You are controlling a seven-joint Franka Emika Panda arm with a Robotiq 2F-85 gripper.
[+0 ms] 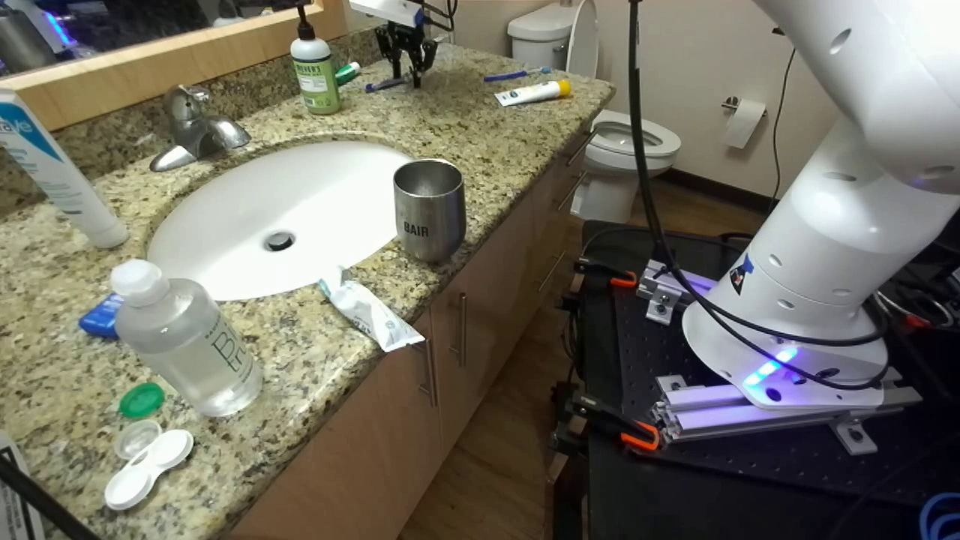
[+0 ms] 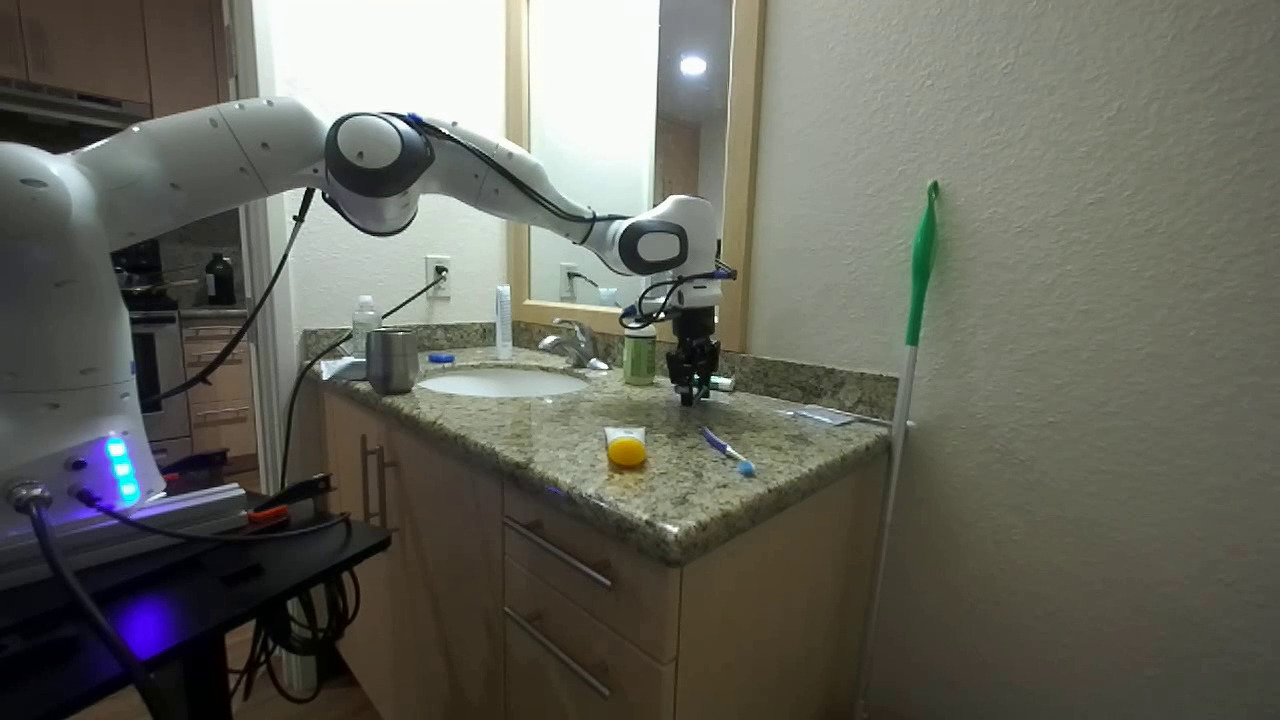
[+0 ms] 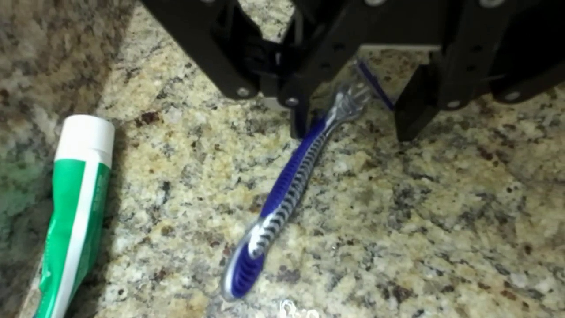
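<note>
A razor with a blue and silver handle (image 3: 294,183) lies on the granite counter, its blade head (image 3: 374,85) at the upper end. My gripper is partly open above the counter, fingers apart. In the wrist view, the neck and head of the razor lie between the fingers; the left finger (image 3: 299,119) is close against the handle, but contact is hard to tell. The right finger (image 3: 416,108) stands close to the blade head. In exterior view 1, the razor's handle (image 1: 385,85) sticks out to the left beneath the gripper (image 1: 406,79).
A green tube with white cap (image 3: 79,196) lies left of the razor, beside the soap bottle (image 1: 315,76). A yellow-capped tube (image 1: 535,91) and a toothbrush (image 1: 513,76) lie nearer the counter's end. The sink (image 1: 297,216) and metal cup (image 1: 430,211) are farther off.
</note>
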